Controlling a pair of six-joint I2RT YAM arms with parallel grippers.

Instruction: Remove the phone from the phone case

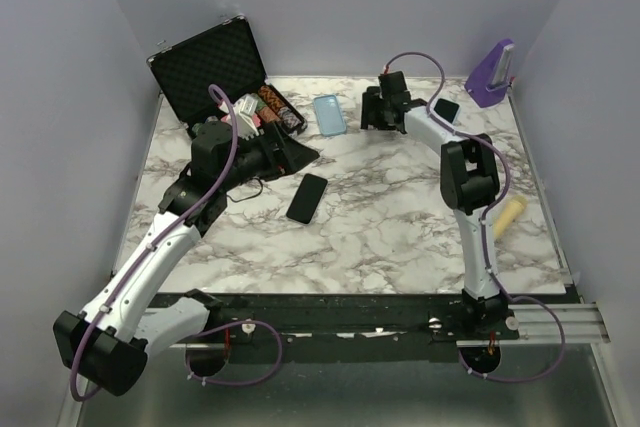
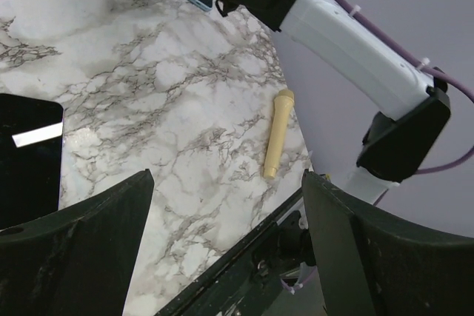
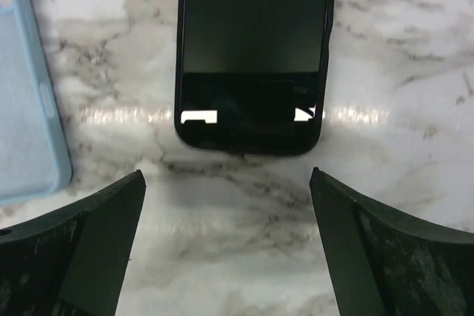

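Observation:
In the right wrist view a black phone lies screen up on the marble, a thin dark rim along its sides; its far end is cut off. My right gripper is open at the phone's near end, with only bare marble between its fingers. A light blue empty case lies to its left. Over on the left, a second black phone rests flat, also seen at the left edge of the left wrist view. Above and beside it hangs my left gripper, open and empty.
An open black suitcase with small items stands at the back left. A third phone and a purple stand are at the back right. A yellow stick lies at the right. The table's front middle is clear.

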